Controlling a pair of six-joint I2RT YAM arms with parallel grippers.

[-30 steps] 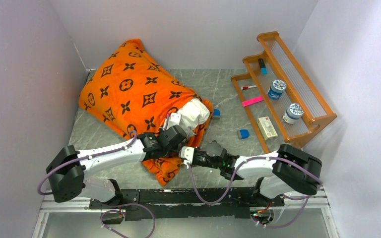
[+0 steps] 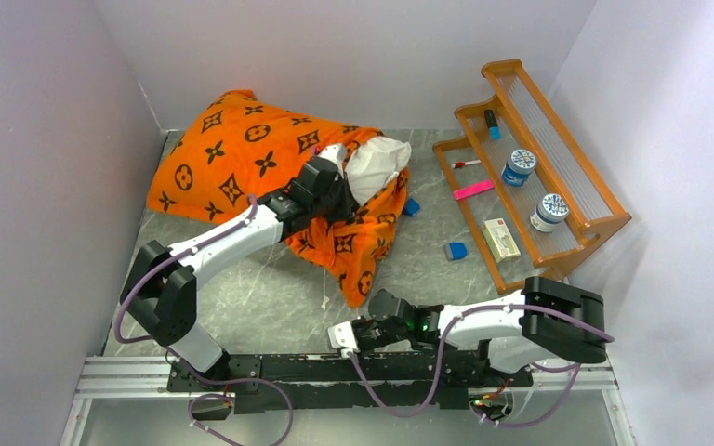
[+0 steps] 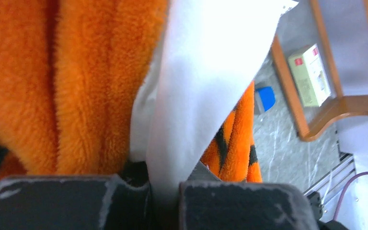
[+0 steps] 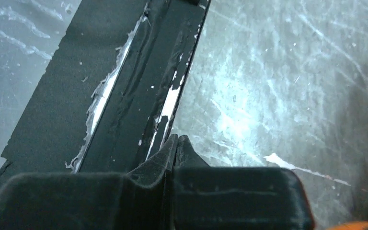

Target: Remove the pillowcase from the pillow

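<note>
The orange patterned pillowcase [image 2: 232, 158] lies over the back left of the table, with the white pillow [image 2: 379, 163] bulging from its open end at the right. My left gripper [image 2: 342, 204] is over that end; in the left wrist view it is shut on a smooth white fold [image 3: 201, 72] of the pillow, with orange plush around it. My right gripper [image 2: 344, 342] sits low at the table's front edge; in the right wrist view its fingertips meet over the dark edge strip, with nothing seen between them.
A wooden shelf [image 2: 567, 130] with jars and small items stands at the right. Blue blocks [image 2: 456, 251] lie beside it. The grey table is clear at front left, and between pillowcase and shelf but for the blue blocks.
My left gripper has moved up toward the back, pulling the pillow and loose end of the case with it. My right gripper has drawn down to the front edge, away from the cloth.
</note>
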